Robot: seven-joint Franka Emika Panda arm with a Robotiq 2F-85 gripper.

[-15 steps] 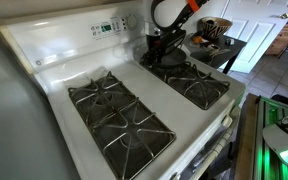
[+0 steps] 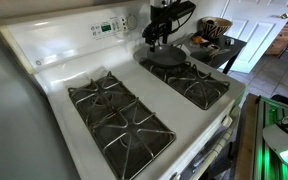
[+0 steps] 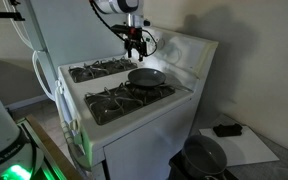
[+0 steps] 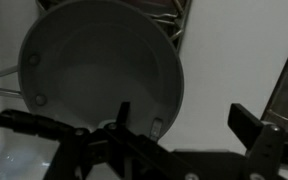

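A dark round pan (image 2: 168, 57) rests on the rear right part of the stove's burner grates. In the second exterior view the pan (image 3: 147, 77) lies flat on the grate. My gripper is open above the pan's edge, nothing between its fingers. Seen from the wrist, the pan (image 4: 99, 60) fills the left side, with the left finger overlapping its rim in view and the right finger over white stove top. A metal handle (image 4: 2, 75) sticks out at the pan's left. From outside, the gripper (image 3: 136, 50) hangs apart from the pan, higher up.
Black grates (image 2: 122, 120) cover the nearer half of the white stove (image 2: 199, 122). A second dark pot (image 3: 204, 156) stands low beside the stove, near a white board (image 3: 244, 148). The stove's back panel (image 2: 84, 35) borders the grates.
My gripper has risen away from the pan, uncovering more of it. The pan appears to be in the same place.
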